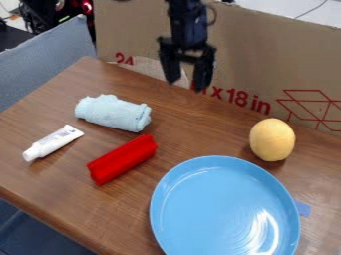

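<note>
My black gripper hangs open at the top middle, above the back of the wooden table and in front of the cardboard, with no object seen between its fingers. Below it to the left lie a folded light-blue cloth, a white tube and a red block. A yellow potato-like object rests at the right. A large blue plate occupies the front right.
A cardboard wall runs along the back of the table. The tabletop between cloth and yellow object is clear. A grey padded edge borders the left side.
</note>
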